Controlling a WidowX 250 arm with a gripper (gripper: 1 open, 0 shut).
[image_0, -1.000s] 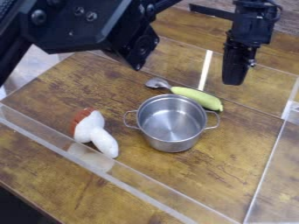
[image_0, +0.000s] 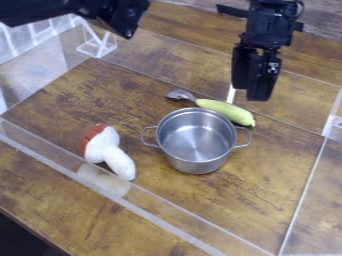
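Observation:
My black gripper (image_0: 254, 72) hangs at the upper right, above and behind the pot, its fingers pointing down and apart with nothing visible between them. A steel pot (image_0: 195, 146) with two side handles stands mid-table, empty. Just behind it lies a yellow-green banana-like item (image_0: 227, 112), next to a spoon (image_0: 179, 95). At the lower left lie a white object with a red top (image_0: 98, 142) and a white elongated piece (image_0: 116, 162) against it.
The wooden table (image_0: 80, 210) has clear low walls along the left, front and right. Bare surface lies at the left and right of the pot. A dark arm or cable fills the top left.
My gripper has moved left from the upper right, and the dark arm at the top left has drawn back upward. The objects on the table look unchanged.

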